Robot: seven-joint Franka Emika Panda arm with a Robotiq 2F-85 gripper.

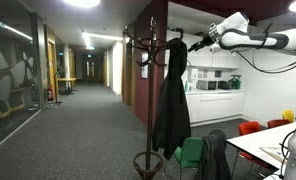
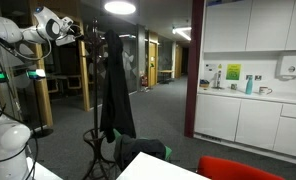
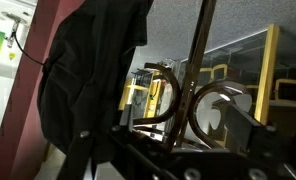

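Observation:
A black jacket (image 1: pixel 173 98) hangs from a dark wooden coat rack (image 1: pixel 150 75). My gripper (image 1: pixel 195 46) is up near the top of the rack, to the right of the jacket in exterior view 1. In exterior view 2 the jacket (image 2: pixel 115 85) hangs to the right of my gripper (image 2: pixel 79 36). From the wrist, the jacket (image 3: pixel 83 80) fills the left side, and the rack's pole (image 3: pixel 195 65) with its curved hooks runs down the middle. The gripper is open, and no cloth shows between its fingers.
Another dark garment (image 1: pixel 215 155) lies over a green chair (image 1: pixel 191 152). A white table (image 1: pixel 263 142) and red chairs stand at right. The carpeted corridor (image 1: pixel 83 125) is clear.

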